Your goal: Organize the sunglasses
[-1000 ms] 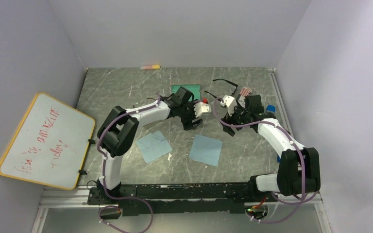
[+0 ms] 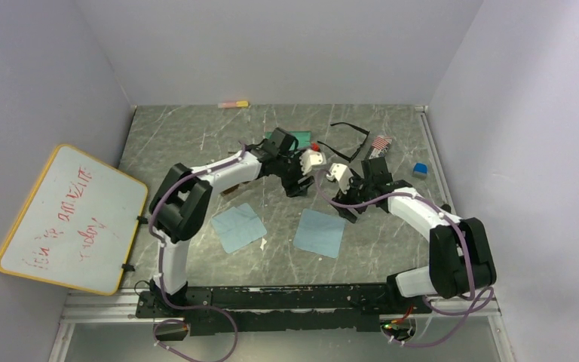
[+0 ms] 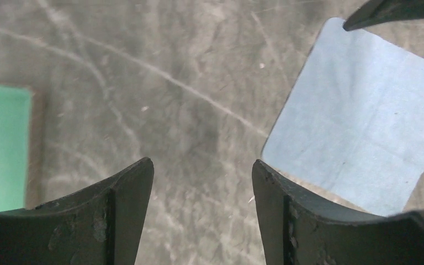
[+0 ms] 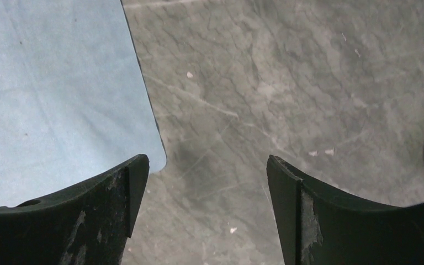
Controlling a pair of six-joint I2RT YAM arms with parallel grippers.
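Black sunglasses [image 2: 354, 151] lie unfolded at the back right of the table in the top view. My left gripper hangs over the middle of the table, part open, nothing between its fingers; a green tray [image 3: 0, 143] and a blue cloth [image 3: 348, 121] lie below to either side. My right gripper is over bare marble at the right edge of the blue cloth [image 4: 66, 99], part open and empty.
A striped object [image 2: 381, 143] and blue block [image 2: 421, 169] are at the right; a second cloth [image 2: 237, 226] is front left. A whiteboard [image 2: 71, 219] stands far left. The front middle has a blue cloth lying on it.
Over the last second my left arm moved back slightly. The right arm has shifted left and toward the front.
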